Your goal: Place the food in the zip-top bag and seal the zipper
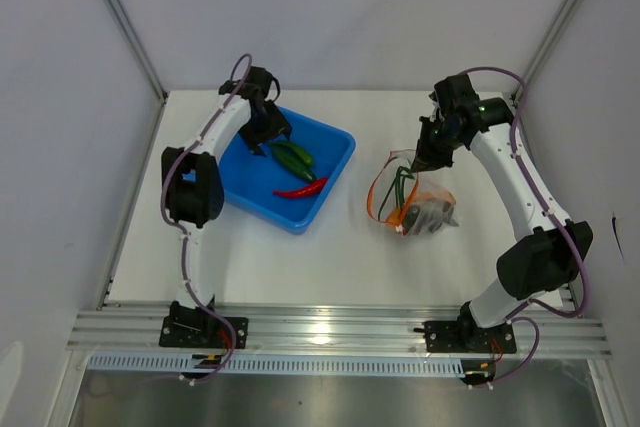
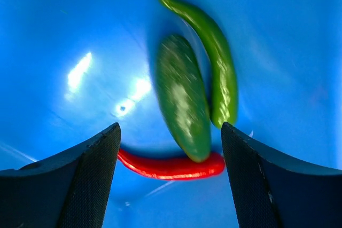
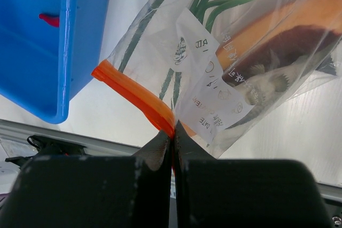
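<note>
In the blue tray (image 1: 250, 187), a cucumber (image 2: 181, 97), a thin green pepper (image 2: 223, 78) and a red chili (image 2: 176, 168) lie together. My left gripper hangs over them, fingers apart, holding nothing. The clear zip bag (image 1: 430, 207), orange-edged, stands on the table right of the tray, with green stems and orange-brown items inside. My right gripper is shut on the bag's top rim by the orange zipper (image 3: 131, 92).
The white table (image 1: 310, 272) is clear in front of the tray and bag. Metal rails run along the front edge, with walls at the sides and back.
</note>
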